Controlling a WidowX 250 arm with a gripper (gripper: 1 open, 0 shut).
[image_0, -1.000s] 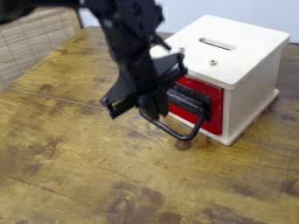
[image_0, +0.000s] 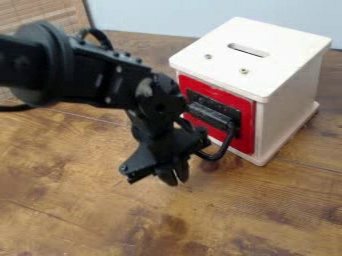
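Observation:
A white wooden box (image_0: 283, 100) with a slot in its top stands at the upper right, with a red front panel (image_0: 242, 141) carrying a black fitting and a curved black handle (image_0: 227, 136) that sticks out low. My black gripper (image_0: 171, 174) hangs just left of the handle, low over the wooden floor, fingers pointing down. Whether its fingers are open or shut cannot be made out.
The wooden surface (image_0: 147, 225) is clear in the foreground and to the right. A light panel stands at the back left, behind my arm.
My arm and gripper have moved down and to the left, away from the upper part of the box front, ending lower beside the handle. The box has stayed in place.

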